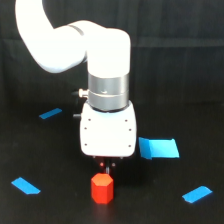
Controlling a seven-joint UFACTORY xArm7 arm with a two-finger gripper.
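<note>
The white robot arm comes down from the upper left, with its gripper [107,162] pointing down at the centre. Just below it a red-orange hexagonal block [101,188] stands on the black table. The fingertips are small and dark, above the block, and whether they are open or shut is hard to make out.
Blue tape pieces lie on the dark surface [60,170]: one at the back left [50,113], one at the front left [25,185], one at the front right [197,194], and a larger patch [160,148] right of the gripper.
</note>
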